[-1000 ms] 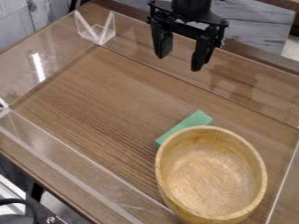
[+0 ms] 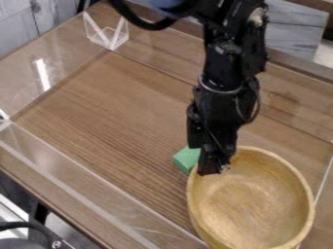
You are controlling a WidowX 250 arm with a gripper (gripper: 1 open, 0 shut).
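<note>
The black gripper (image 2: 211, 146) hangs low at the centre right, over the rear left rim of a yellow oval bowl (image 2: 250, 219). A green object (image 2: 184, 160) shows at the gripper's lower left, against the bowl's rim, mostly hidden behind the gripper. Whether the fingers are open or closed on it is not clear.
The wooden tabletop (image 2: 97, 126) is bare to the left and behind. A clear wire-like holder (image 2: 107, 32) stands at the far back left. A clear strip runs along the table's left edge.
The gripper has descended from the back of the table to the green object and bowl. The bowl appears shifted slightly to the right.
</note>
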